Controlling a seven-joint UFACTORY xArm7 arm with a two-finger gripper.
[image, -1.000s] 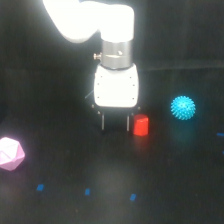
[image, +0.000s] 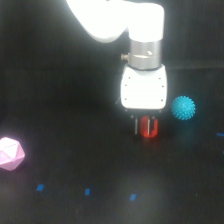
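A small red block (image: 148, 131) sits on the dark table near the middle of the view. Directly over it, my gripper (image: 145, 128) points down from the white arm, its thin dark fingers (image: 136, 126) reaching to the block's height. The fingers partly cover the block. Whether they press on it or stand open around it is too small to make out.
Close by on the right lies a spiky blue ball (image: 183, 108). A pink faceted ball (image: 11, 153) rests at the left edge. Several small blue marks (image: 87, 191) dot the front of the table, where the surface is otherwise clear.
My gripper has moved right, from beside the red block to over it, and its fingers look closer together. The block appears slightly farther right. Both balls are where they were.
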